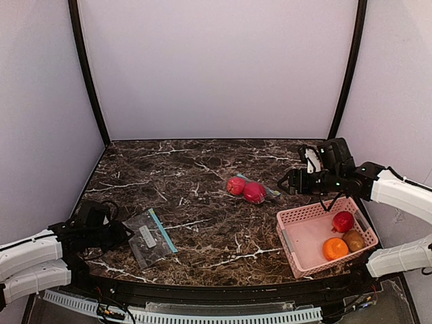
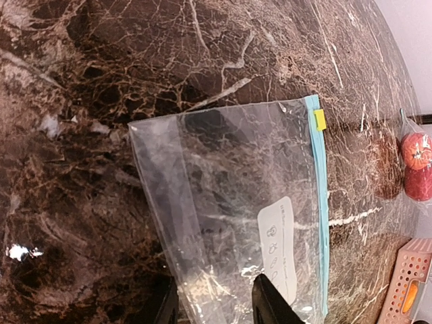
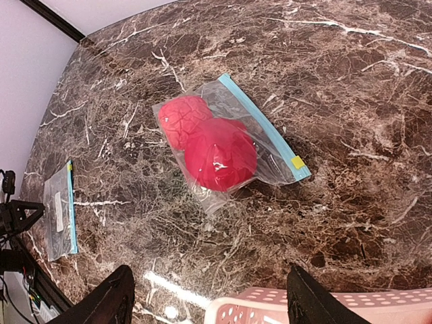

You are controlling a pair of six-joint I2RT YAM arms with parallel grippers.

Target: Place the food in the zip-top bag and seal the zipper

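Note:
An empty zip bag (image 1: 150, 239) with a blue zipper strip lies flat at the front left; my left gripper (image 1: 123, 237) is low at its left edge, and in the left wrist view its fingers (image 2: 270, 304) are apart over the bag. A second bag (image 3: 265, 148) holds two red fruits (image 3: 219, 155) at the middle back. My right gripper (image 1: 293, 182) hangs open right of that bag, above the back of a pink basket (image 1: 291, 260) holding an orange (image 1: 335, 248), a red fruit (image 1: 343, 221) and a brown fruit (image 1: 354, 240).
The dark marble table (image 1: 169, 169) is clear at the back left and in the middle front. White walls (image 1: 229, 67) enclose the back and both sides.

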